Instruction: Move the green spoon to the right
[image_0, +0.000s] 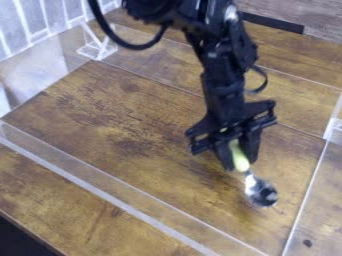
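The green spoon (239, 157) has a pale green handle and a shiny metal bowl pointing toward the lower right. My black gripper (230, 150) is shut on the handle, whose upper end is hidden behind the fingers. The spoon's bowl sits over the right part of the wooden table; blur keeps me from telling whether it touches the surface.
A clear plastic edge strip (114, 197) runs along the front left of the table, and another (314, 185) borders the right side close to the spoon. A white rack (34, 25) stands at the back left. Bare wood fills the left and middle.
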